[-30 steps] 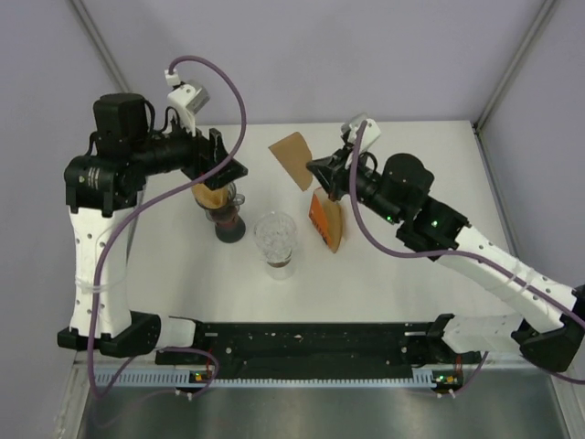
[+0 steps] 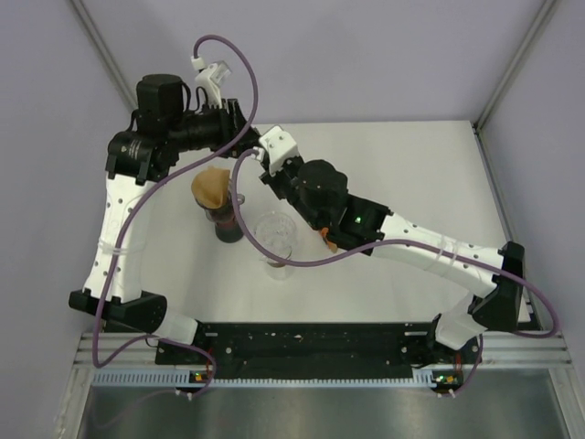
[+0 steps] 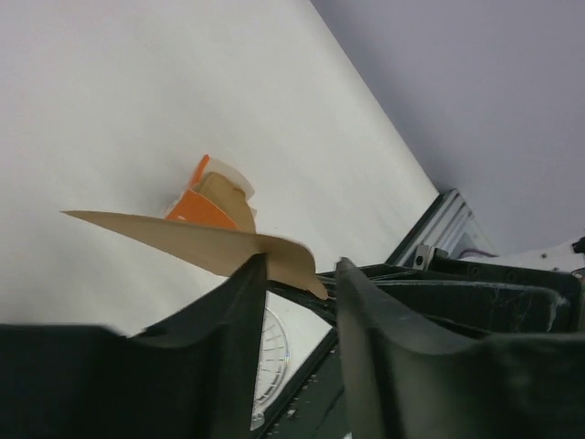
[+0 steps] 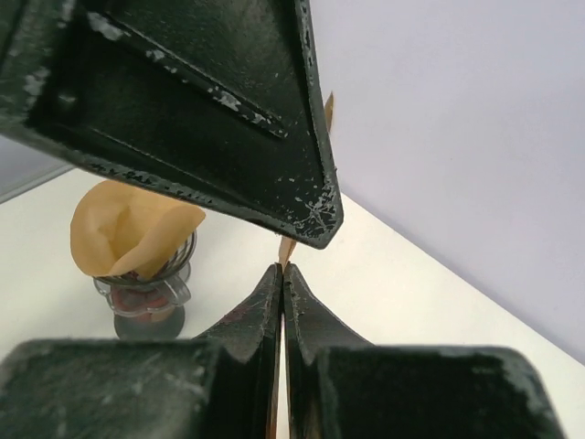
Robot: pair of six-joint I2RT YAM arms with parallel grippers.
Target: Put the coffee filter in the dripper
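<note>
A flat tan coffee filter is between the two grippers, seen edge-on in the right wrist view. My right gripper is shut on it. My left gripper has its fingertips at the filter, apparently part open; whether it grips is unclear. At the back left stands the dripper on a dark base (image 2: 226,229), with crumpled tan paper (image 4: 128,229) in its top.
A clear container (image 2: 274,242) stands at front centre. An orange-and-tan filter pack (image 3: 206,206) lies right of it, partly under my right arm. The table's right side (image 2: 439,183) is free.
My right gripper has moved left and turned, bringing the filter to the left gripper. The left gripper has moved to the right and toward the back to meet it.
</note>
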